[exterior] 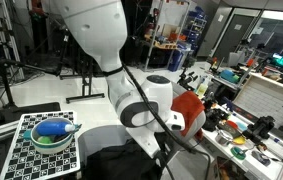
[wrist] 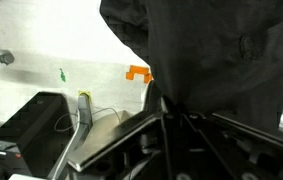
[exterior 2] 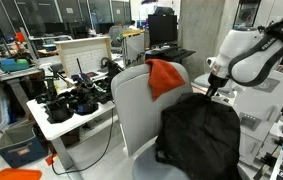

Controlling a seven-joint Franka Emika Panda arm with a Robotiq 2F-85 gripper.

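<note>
A large black cloth [exterior 2: 196, 140] hangs in loose folds in front of the grey chair [exterior 2: 134, 110], its upper part reaching up to my gripper [exterior 2: 217, 89]. In the wrist view the dark fabric [wrist: 216, 45] fills the upper middle and right, bunched against the shut fingertips. My gripper appears shut on the cloth, though the exact pinch is dark and hard to see. Exterior view 1 shows only part of the cloth [exterior: 121, 162] below the white arm, with the fingers largely hidden there.
An orange-red cloth [exterior 2: 165, 78] lies over the chair's backrest. A bowl [exterior: 49, 143] holding a blue object sits on a black-and-white checkered board at lower left. Cluttered white desks [exterior 2: 81, 122] stand beside the chair, and a blue bin [exterior 2: 19, 145] is on the floor.
</note>
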